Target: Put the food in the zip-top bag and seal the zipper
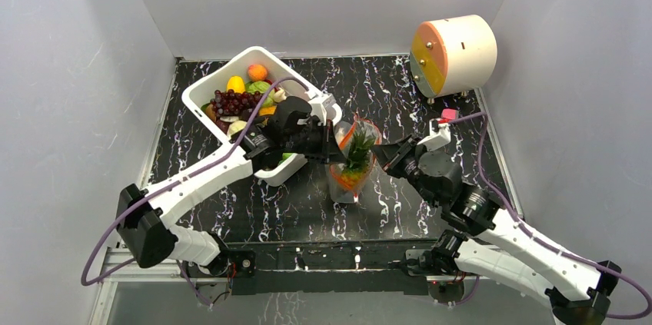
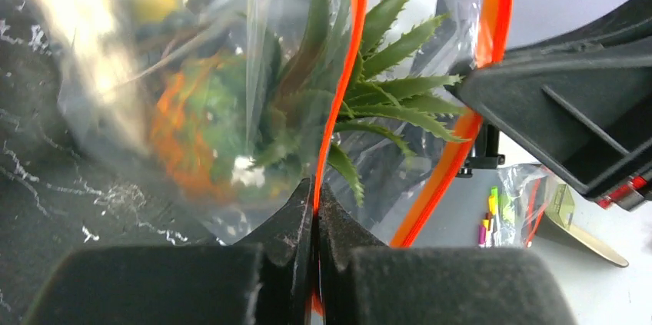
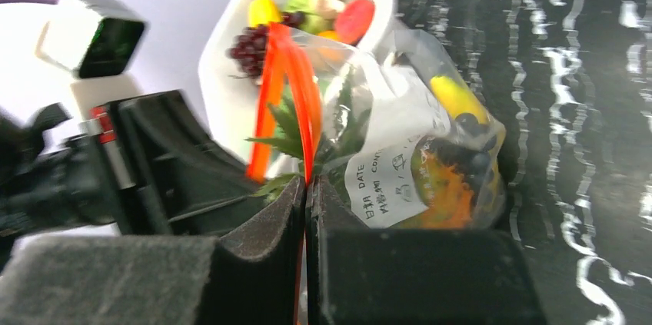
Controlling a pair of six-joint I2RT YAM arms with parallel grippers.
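Note:
The clear zip top bag [image 1: 355, 160] hangs between my two grippers, its orange-edged mouth parted and facing upward. Inside are a pineapple with green leaves [image 1: 359, 148], and in the right wrist view a yellow fruit [image 3: 459, 100] and dark grapes [image 3: 473, 129]. My left gripper [image 1: 333, 157] is shut on one side of the mouth; the orange edge [image 2: 338, 102] runs straight into its fingers. Shut on the opposite side is my right gripper [image 1: 377, 148], with an orange strip [image 3: 311, 121] entering between its fingertips. Pineapple leaves stick up at the opening.
A white bin [image 1: 196, 102] of mixed fruit and vegetables stands behind the left arm. At the back right lies a cream drum-shaped cabinet [image 1: 473, 52], with a small pink block [image 1: 450, 114] before it. Dark marbled tabletop [image 1: 377, 94] is clear between them.

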